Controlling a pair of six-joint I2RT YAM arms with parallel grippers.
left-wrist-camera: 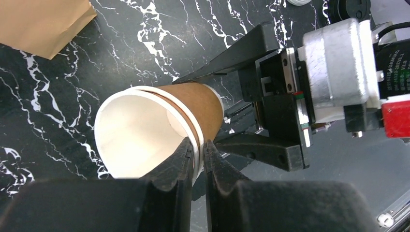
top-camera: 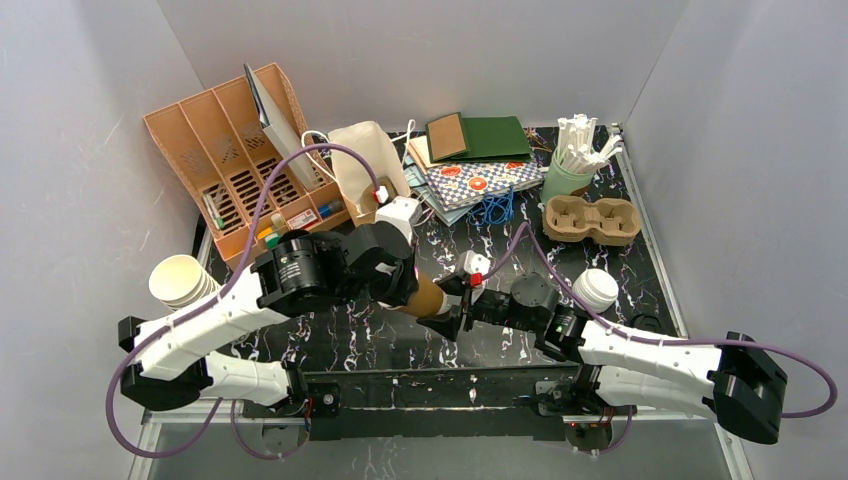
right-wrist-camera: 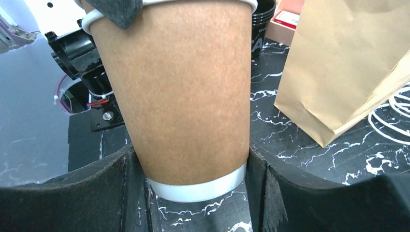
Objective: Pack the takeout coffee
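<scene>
A brown paper cup [right-wrist-camera: 174,87] with a white inside, its mouth showing a double rim, is held sideways at the centre of the table. My right gripper is shut on the cup near its white base. My left gripper is shut at the cup's rim, its tips close together at the rim's edge; whether they pinch it is hard to tell. The brown paper bag [right-wrist-camera: 338,67] stands behind, its lower part partly hidden by my left arm in the top view.
Stacked cups [top-camera: 175,280] stand at left, white lids [top-camera: 598,285] at right, with a double cup carrier [top-camera: 590,220] behind them. An organiser [top-camera: 200,150], folded papers [top-camera: 485,150] and a straw holder [top-camera: 566,181] line the back.
</scene>
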